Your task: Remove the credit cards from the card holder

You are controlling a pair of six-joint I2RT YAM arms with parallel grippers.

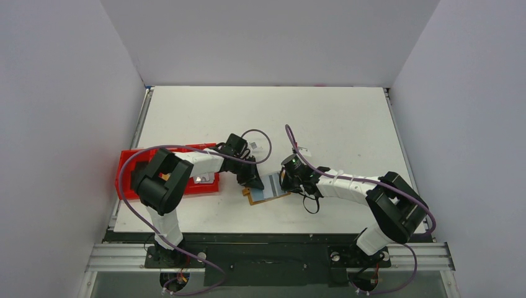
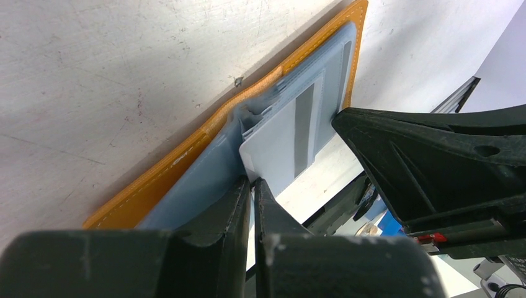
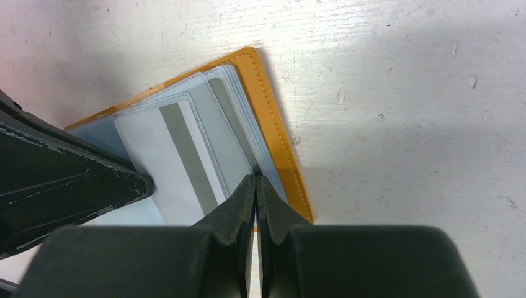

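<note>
An orange-edged card holder (image 1: pixel 267 200) with clear bluish sleeves lies open on the table between my grippers. A white card with a grey stripe (image 2: pixel 282 139) sits in a sleeve, its near end sticking out. The left gripper is shut at that end, with the card's edge running in between its fingertips. My right gripper is shut with its tips down on the stacked sleeves by the orange border (image 3: pixel 282 146); nothing clear shows between them. That same card (image 3: pixel 170 158) appears left of these tips, partly covered by the other gripper.
A red tray (image 1: pixel 127 180) with compartments stands at the left, under the left arm. The back of the white table (image 1: pixel 267 105) is clear, as is its front strip. Both grippers are close together over the holder.
</note>
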